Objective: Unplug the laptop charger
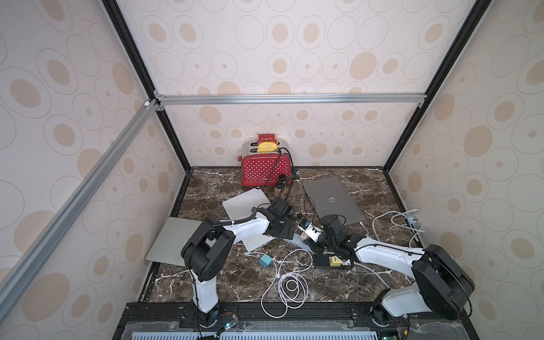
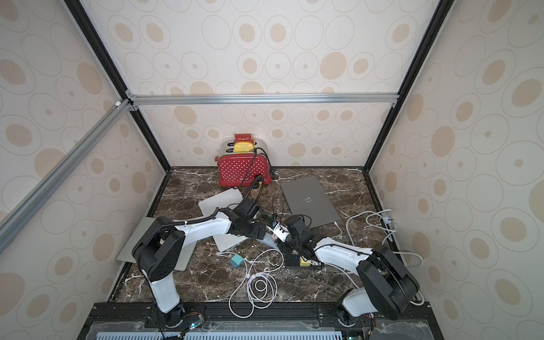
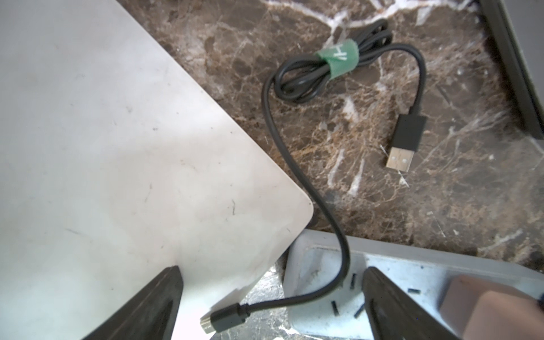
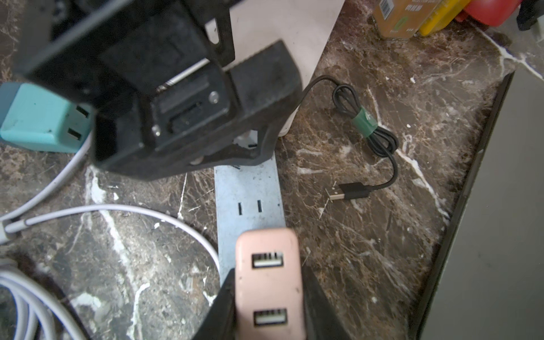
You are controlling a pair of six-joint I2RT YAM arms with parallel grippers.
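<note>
In the right wrist view a pink charger block (image 4: 268, 283) with two USB ports is pinched between the fingers of my right gripper. It sits over the pale blue power strip (image 4: 244, 189), with two bare slots showing beyond it. Whether its prongs are seated in the strip is hidden. My left gripper stands open above the strip's end, a black USB cable (image 3: 334, 232) passing below its fingers. That cable's USB-C tip (image 3: 223, 318) lies by the white laptop's corner (image 3: 141, 170). The pink charger (image 3: 498, 311) is also visible at the left wrist view's lower right.
A teal charger (image 4: 48, 116) lies by a coiled white cable (image 1: 291, 286) at the front. A black power strip with a yellow plug (image 1: 335, 261) is under the right arm. The grey laptop (image 1: 332, 198) and red toaster (image 1: 265, 169) stand behind.
</note>
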